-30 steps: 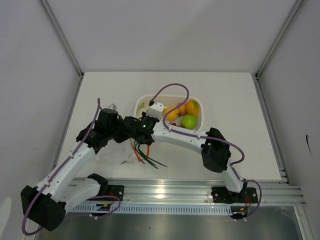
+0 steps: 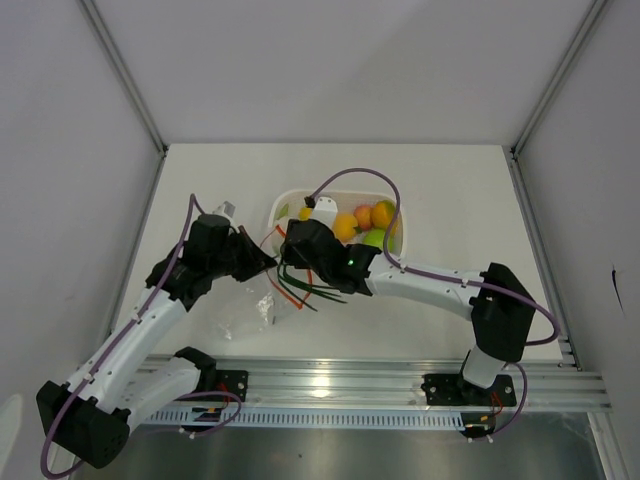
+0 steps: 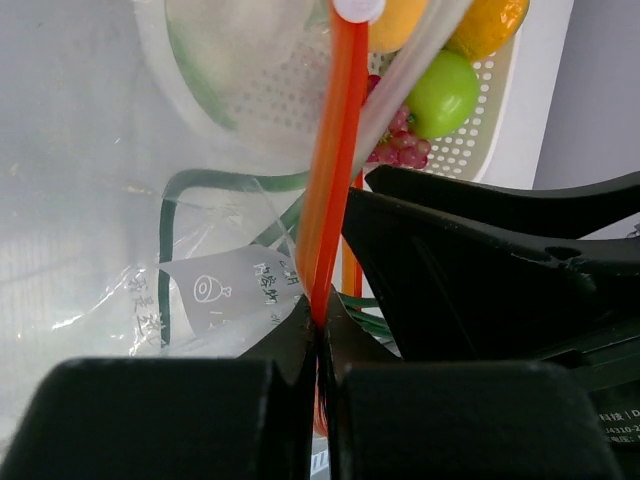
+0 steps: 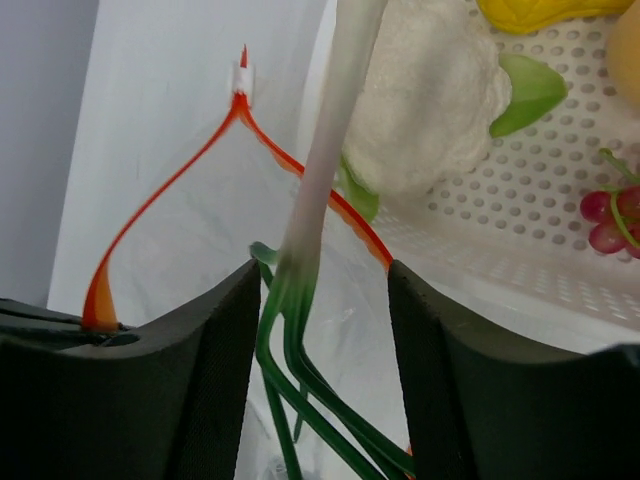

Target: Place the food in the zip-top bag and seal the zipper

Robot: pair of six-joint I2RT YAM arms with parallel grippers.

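A clear zip bag point(image 3: 80, 230) with an orange zipper stands open on the table. My left gripper is shut on the bag's orange rim. My right gripper is part open over the bag's mouth, with a bundle of green onions point(image 4: 310, 220), white stalks up, between its fingers. The green leaves point(image 2: 310, 293) hang down into and around the bag; whether the fingers press on the stalks is unclear.
A white perforated basket point(image 4: 540, 180) behind holds cauliflower point(image 4: 430, 110), grapes point(image 4: 610, 225), a green apple point(image 3: 442, 95) and several yellow-orange fruits. The table's right side point(image 2: 470, 190) is clear.
The right gripper has shifted right over the bag. The left gripper has moved slightly, and the bag's mouth and green leaves have shifted with them.
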